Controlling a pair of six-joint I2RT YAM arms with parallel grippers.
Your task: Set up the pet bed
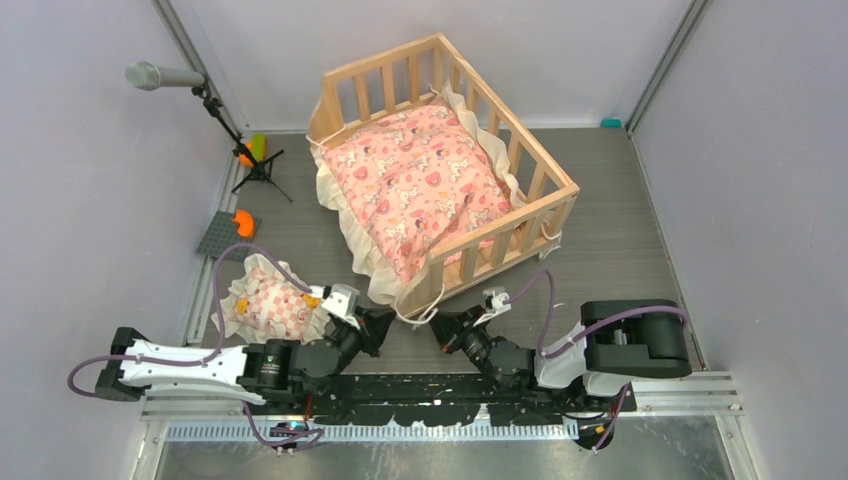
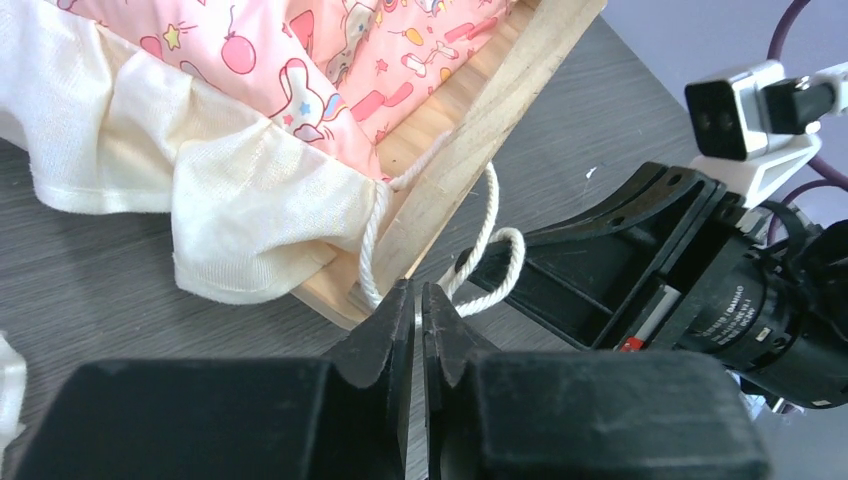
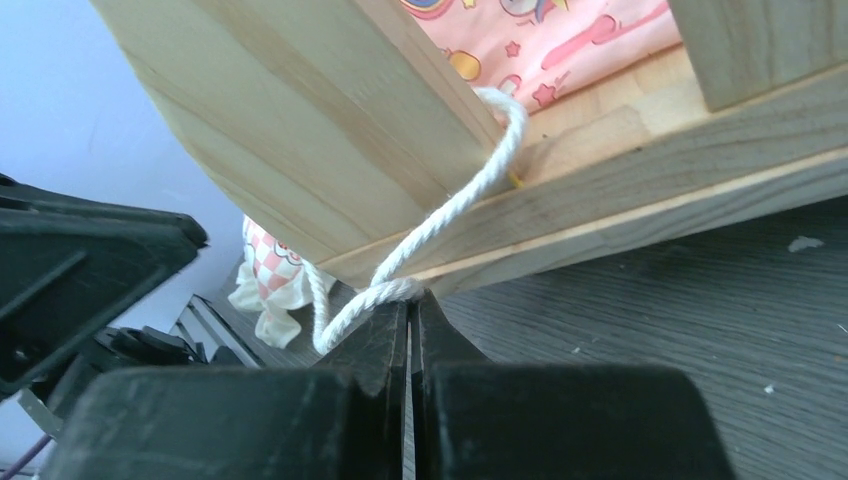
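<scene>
The wooden crib (image 1: 540, 160) holds a pink patterned mattress (image 1: 410, 180) with cream ruffled edging (image 2: 240, 220). A white cord wraps the near-left corner post (image 3: 330, 120) and loops out below it, between my two grippers. My left gripper is shut on the cord at that post. My right gripper is also shut on the cord, just outside the crib's bottom rail (image 3: 680, 190), the cord lying across its fingertips.
A small frilled pillow (image 1: 275, 305) lies on the floor at left, near a grey mat (image 1: 220, 235) with an orange piece and a microphone stand (image 1: 230, 130). Floor right of the crib is clear.
</scene>
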